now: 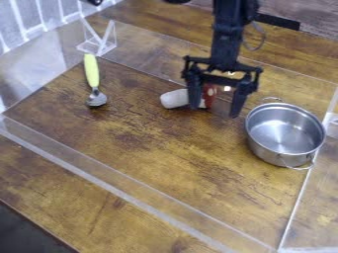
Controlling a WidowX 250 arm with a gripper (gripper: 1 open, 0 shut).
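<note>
My dark gripper hangs low at the upper middle, blurred, its fingers around and in front of a white toy mushroom with a red cap, which is partly hidden behind it. Whether the fingers touch it is unclear. A steel pot with wire handles stands to the right of the gripper. An ice cream scoop with a pale yellow-green handle lies at the left.
Clear plastic walls border the wooden work surface, with a white rack beyond at the top left. The middle and front of the surface are clear.
</note>
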